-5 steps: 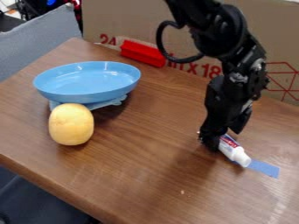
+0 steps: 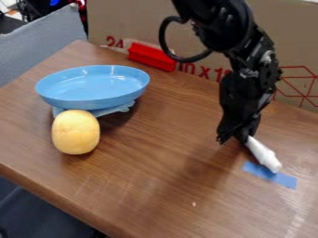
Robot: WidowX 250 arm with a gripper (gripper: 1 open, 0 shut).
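Note:
My black gripper reaches down at the right of the table, its tips at the upper end of a white tube that lies on the wood, slanting over a strip of blue tape. Whether the fingers are open, shut or gripping the tube is too dark and small to tell.
A blue plate is at the left, with a yellow potato-like object in front of it. A red block lies at the back against a cardboard box. The middle of the table is clear.
My gripper has risen slightly and shifted toward the back, uncovering more of the tube. The tube's lower end now lies slightly farther right.

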